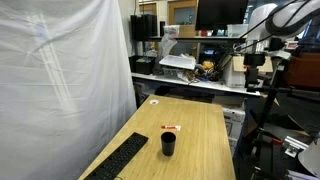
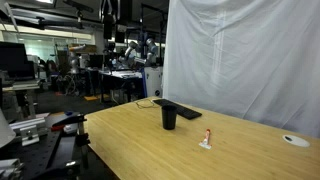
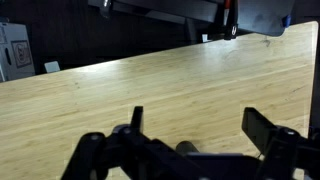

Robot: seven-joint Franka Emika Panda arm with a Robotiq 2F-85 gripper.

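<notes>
My gripper stands open, its two dark fingers wide apart with bare wood between their tips in the wrist view. The same gripper (image 1: 252, 82) hangs high at the table's right side in exterior view 1. A black cup (image 1: 168, 144) stands upright on the wooden table, well away from it. Near the cup lies a small white and orange-red object (image 2: 206, 139), too small to name surely. A dark rounded shape (image 3: 187, 147) shows low between the fingers; I cannot tell what it is.
A black keyboard (image 1: 117, 157) lies along the table's edge beyond the cup. A flat white disc (image 2: 295, 141) rests at another end. Much of the wooden table (image 1: 205, 140) is clear. A white curtain (image 2: 235, 60) hangs along one side, with cluttered shelves behind.
</notes>
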